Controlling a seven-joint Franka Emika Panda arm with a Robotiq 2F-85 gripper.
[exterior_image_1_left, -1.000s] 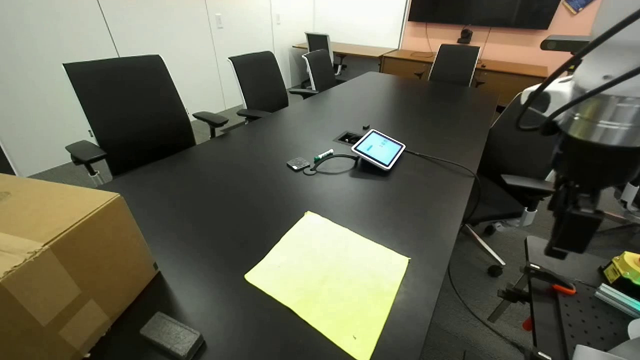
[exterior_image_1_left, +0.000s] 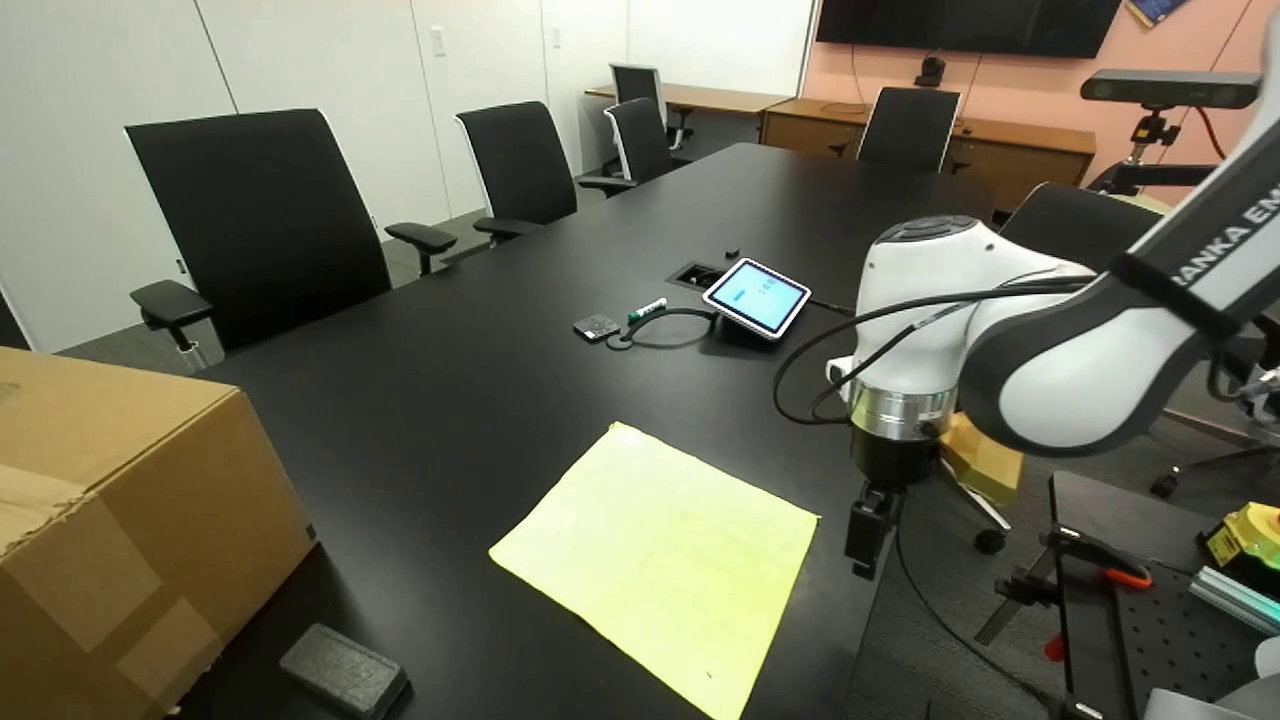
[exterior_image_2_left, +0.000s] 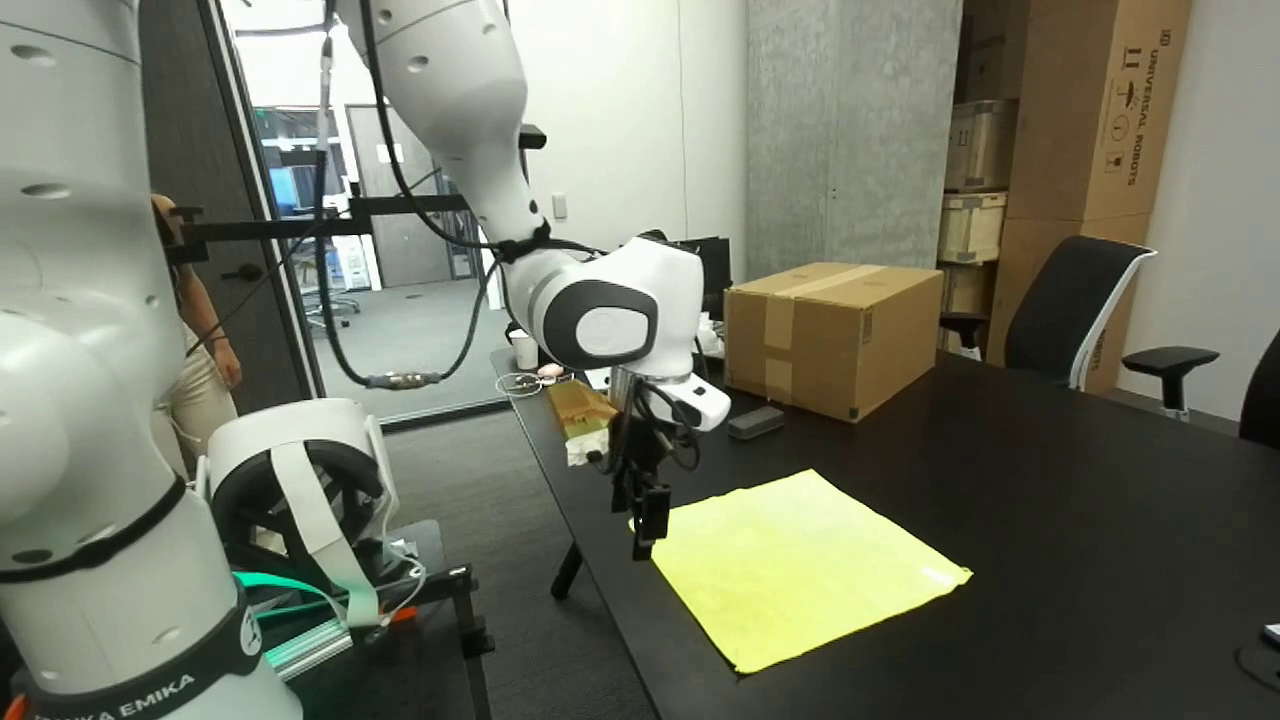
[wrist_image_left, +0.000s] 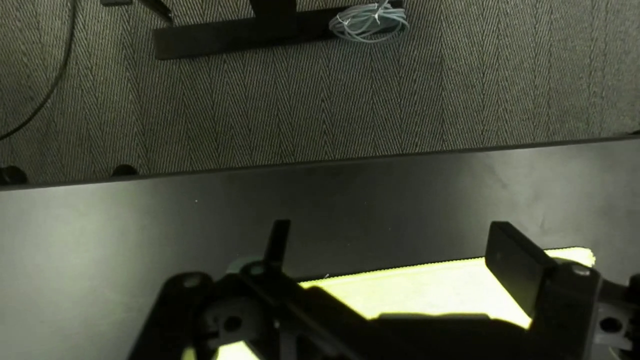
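Note:
A flat yellow cloth (exterior_image_1_left: 666, 558) lies spread on the dark table, its edge running roughly along the table's near side. My gripper (exterior_image_1_left: 872, 538) hangs pointing down beside the cloth's edge, close to the table's rim. The wrist view shows the gripper open, its two black fingers well apart with nothing held between them. Below and behind them shows a strip of the yellow cloth (wrist_image_left: 432, 288), partly hidden by the gripper's body. In the second exterior view the gripper (exterior_image_2_left: 645, 522) stands near the cloth's (exterior_image_2_left: 804, 570) left corner; its exact height is hard to judge.
A cardboard box (exterior_image_2_left: 834, 336) and a dark grey eraser-like block (exterior_image_1_left: 344, 670) stand at one end of the table. A tablet (exterior_image_1_left: 758, 298), a green marker (exterior_image_1_left: 648, 310) and a small dark square item (exterior_image_1_left: 596, 326) lie farther along. Bare tabletop surrounds the cloth.
My arm has swung left from beyond the table's edge, over the side cart, to beside the cloth. The cloth and the other table items look unmoved.

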